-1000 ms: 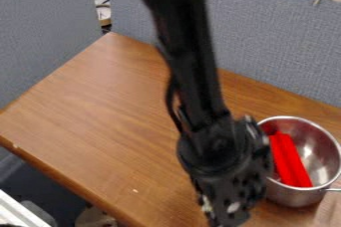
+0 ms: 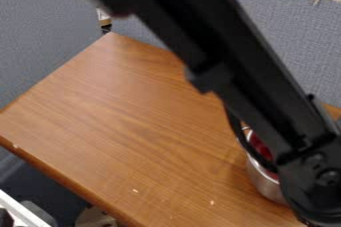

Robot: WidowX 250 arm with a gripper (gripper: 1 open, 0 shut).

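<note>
A large black robot arm crosses the view from the top centre down to the lower right, close to the camera. Behind its lower end, at the right edge of the wooden table, a steel pot is mostly hidden; a bit of something red shows in it. The gripper's fingers are hidden or out of frame at the right, so their state does not show.
Grey fabric partitions stand along the left and back of the table. The left and middle of the tabletop are clear.
The arm has swung to the right and closer over the pot, which it now covers almost wholly; earlier the pot and red object showed clearly.
</note>
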